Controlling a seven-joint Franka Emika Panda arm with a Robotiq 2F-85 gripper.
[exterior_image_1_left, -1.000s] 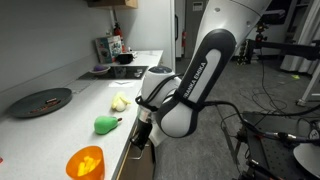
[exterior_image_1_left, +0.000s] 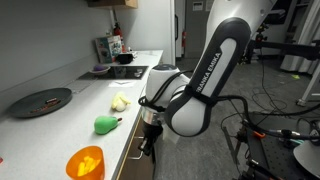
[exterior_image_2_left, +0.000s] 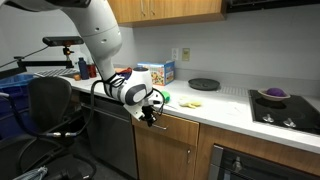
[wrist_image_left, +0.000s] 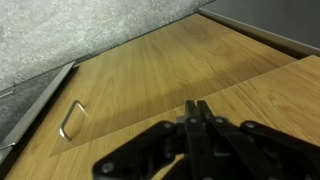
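My gripper (exterior_image_1_left: 148, 146) hangs low beside the counter's front, near the wooden cabinet fronts (exterior_image_2_left: 180, 130). In the wrist view the gripper is shut, with nothing visible between its fingers. Wood panels (wrist_image_left: 165, 75) fill much of that view, split by a thin seam. A slim metal handle (wrist_image_left: 72, 119) sits on one panel, off to the left and apart from the fingertips. The exterior views are too small to show whether the fingers touch any front.
On the countertop (exterior_image_2_left: 240, 106) stand an orange bowl (exterior_image_1_left: 86, 163) with yellow contents, a green object (exterior_image_1_left: 106, 125), a yellow item (exterior_image_1_left: 121, 102) and a dark round pan (exterior_image_1_left: 40, 103). Open floor (exterior_image_1_left: 195, 158) lies on the arm's other side.
My gripper and forearm have shifted right in exterior view 1, away from the counter front. The objects on the counter have stayed put.
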